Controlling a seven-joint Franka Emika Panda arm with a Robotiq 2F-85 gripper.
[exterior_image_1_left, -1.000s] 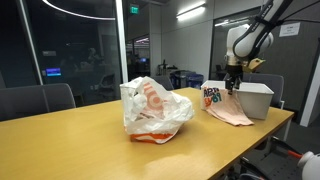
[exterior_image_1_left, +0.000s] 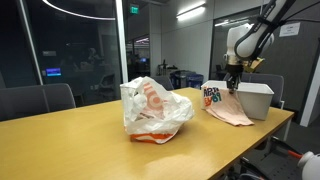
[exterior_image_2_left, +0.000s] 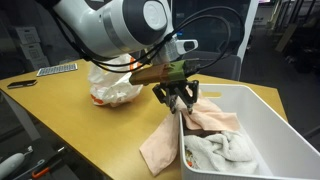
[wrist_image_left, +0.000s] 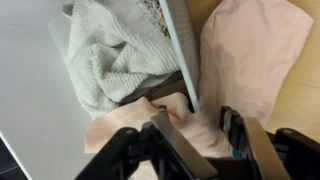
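A pink cloth (exterior_image_2_left: 160, 147) is draped over the near wall of a white box (exterior_image_2_left: 274, 120). One part lies on the table outside, and another part (exterior_image_2_left: 213, 117) reaches inside. Above that wall, my gripper (exterior_image_2_left: 178, 105) points down at the cloth. In the wrist view the fingers (wrist_image_left: 162, 122) stand part way apart, with bunched pink cloth and the box rim between and just beyond them. Any contact with the cloth is hard to make out. Inside the box lies a whitish knitted cloth (wrist_image_left: 115, 50).
A crumpled white plastic bag (exterior_image_1_left: 158, 110) with red print sits on the wooden table (exterior_image_1_left: 60, 140), left of the box. Much of the table's left side is bare. A keyboard (exterior_image_2_left: 57, 69) and a dark flat object (exterior_image_2_left: 22, 85) lie at the table's far left.
The printed part of the pink cloth beside the box has shifted slightly. The arm stays in nearly the same place, and the bag has not moved.
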